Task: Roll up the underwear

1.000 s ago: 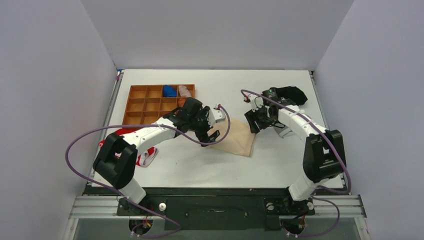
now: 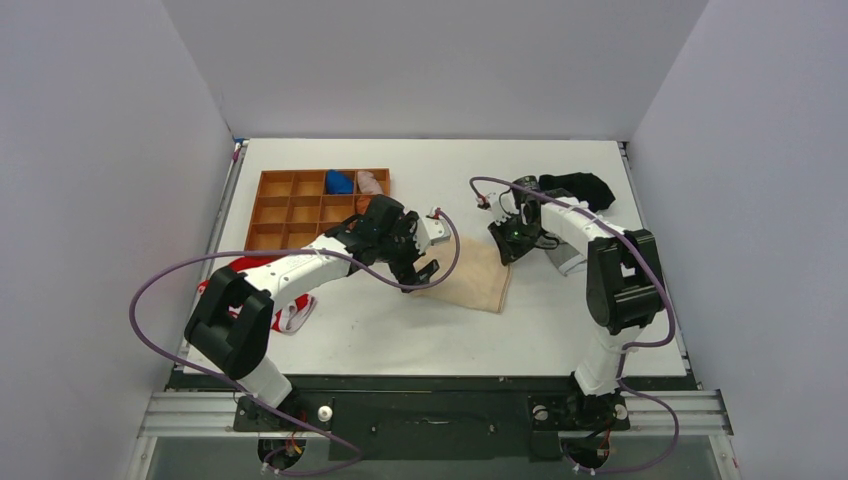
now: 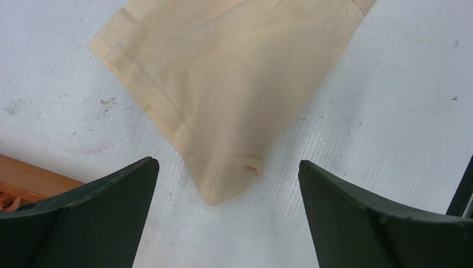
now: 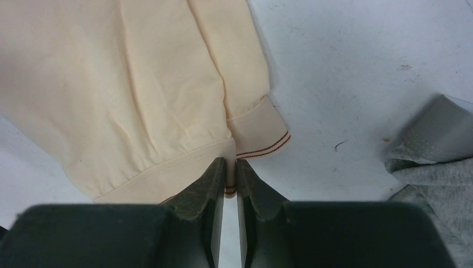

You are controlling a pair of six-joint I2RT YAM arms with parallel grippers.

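A beige pair of underwear (image 2: 465,280) lies folded on the white table between my two arms. My left gripper stands open above its narrow crotch end, with one finger to either side and no cloth held. At the waistband (image 4: 167,170) on the other end, my right gripper has its fingertips drawn close together, a narrow fold of the beige cloth pinched between them. Dark stripes show on the band's edge beside these fingers. Part of the underwear is hidden under the left gripper in the top view.
A brown compartment organizer (image 2: 290,208) at the back left holds a few rolled items. Red and white cloth (image 2: 295,315) lies under the left arm. Grey garments (image 4: 446,167) and a black one (image 2: 580,188) lie at the right. The front middle is clear.
My right arm has swung inward and toward the underwear's right edge, and its fingers have come together on the band. The left arm and the cloth look unmoved.
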